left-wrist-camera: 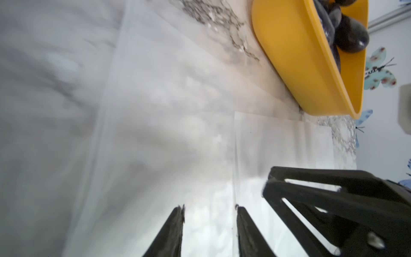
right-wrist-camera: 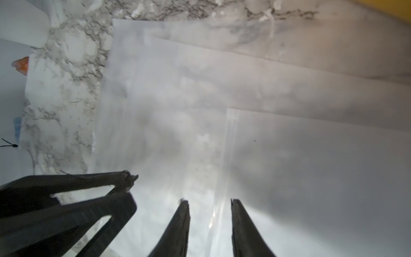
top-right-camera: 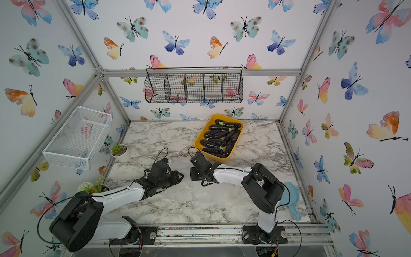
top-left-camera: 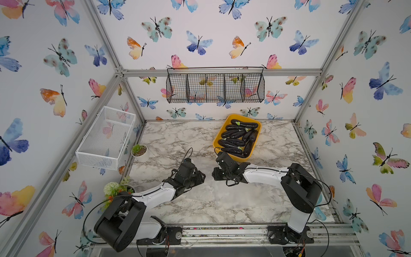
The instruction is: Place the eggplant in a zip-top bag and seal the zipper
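Note:
A clear plastic bag [top-left-camera: 252,197] lies flat and empty-looking on the marble table, partly under the right arm. Its faint edges and a straight strip [right-wrist-camera: 220,184] that looks like the zipper show in the right wrist view. My left gripper is open over the clear plastic [left-wrist-camera: 167,150], nothing between its fingers. Facing it from the right, my right gripper also stands open and empty above the bag near that strip. Whether either fingertip touches the plastic I cannot tell. Several dark eggplants [top-left-camera: 233,142] fill a yellow bin [top-left-camera: 219,143] behind the grippers.
At the left stand a small potted plant [top-left-camera: 139,150] and a flowering plant [top-left-camera: 112,188]. A light blue dustpan [top-right-camera: 290,194] lies at the right edge. A black wire basket [top-left-camera: 214,87] hangs at the back; the table's back left is free.

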